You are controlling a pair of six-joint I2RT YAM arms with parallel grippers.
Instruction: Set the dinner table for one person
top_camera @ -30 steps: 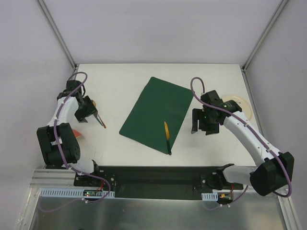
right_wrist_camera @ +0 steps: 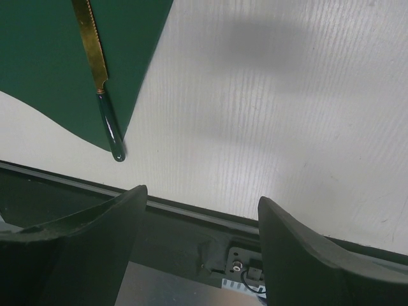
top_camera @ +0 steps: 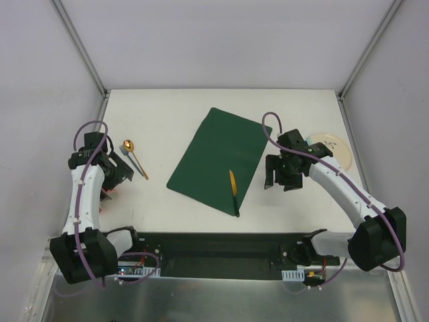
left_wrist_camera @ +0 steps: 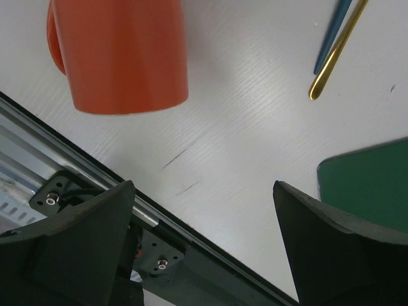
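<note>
A dark green placemat [top_camera: 218,157] lies slantwise mid-table. On its right part rests a knife [top_camera: 234,191] with a gold blade and dark green handle, also in the right wrist view [right_wrist_camera: 102,83]. Over the left edge of the table my left gripper stands open and empty. An orange-red mug [left_wrist_camera: 127,57] is beyond its fingertips; the arm covers most of it from above. Behind lie a gold spoon [top_camera: 129,145] and a slim blue utensil [top_camera: 127,155]. My right gripper, open and empty, hovers right of the placemat. A cream plate [top_camera: 340,151] sits at the far right.
Bare white table [top_camera: 161,114] surrounds the placemat. Grey walls [top_camera: 221,40] close in the back and both sides. A dark rail [top_camera: 221,245] runs along the front edge.
My left gripper has drawn back from above the cutlery toward the front, uncovering the spoon and now hiding most of the mug. The right arm has barely shifted.
</note>
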